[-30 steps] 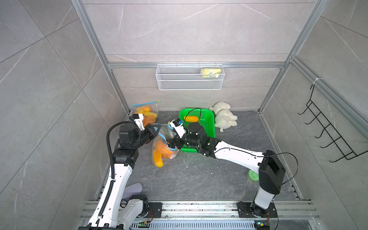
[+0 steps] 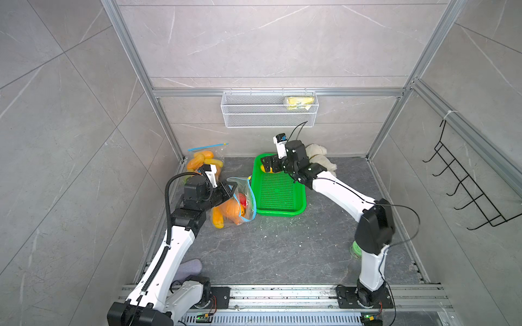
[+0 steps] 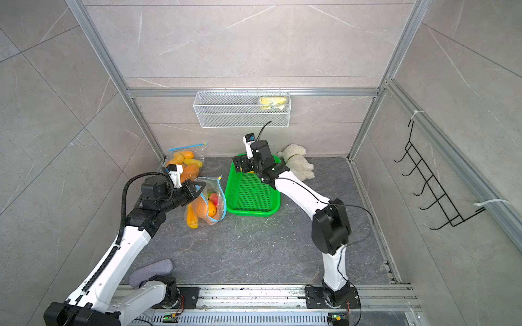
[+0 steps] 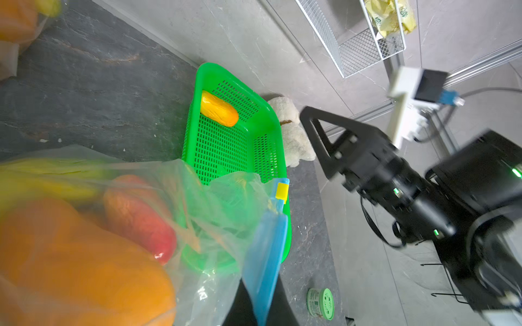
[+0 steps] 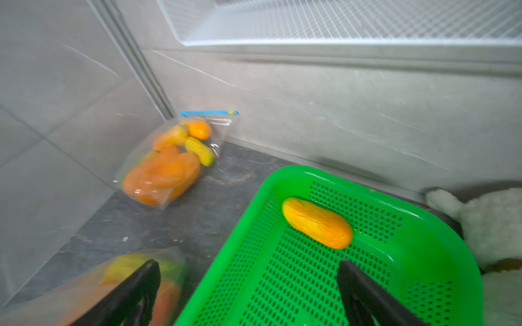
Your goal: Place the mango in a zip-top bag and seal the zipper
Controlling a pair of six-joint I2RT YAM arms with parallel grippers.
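Note:
An elongated yellow mango (image 5: pixel 317 221) lies at the back of the green basket (image 5: pixel 223 260). My right gripper is above the basket, open and empty, short of the mango. My left gripper is shut on the blue zipper edge (image 4: pixel 266 244) of a clear bag (image 3: pixel 209 201) left of the basket. This bag holds orange, red and yellow fruit, and its mouth looks parted. A second bag (image 5: pixel 160 168) with fruit lies at the back left.
A wire shelf (image 2: pixel 252 108) hangs on the back wall above. A plush toy (image 3: pixel 296 160) sits right of the basket. A green can (image 4: pixel 320 301) stands at the right; the front middle table (image 2: pixel 282 244) is clear.
My right gripper has moved from the near bag up and back over the basket. My left gripper has shifted slightly right with the bag's edge.

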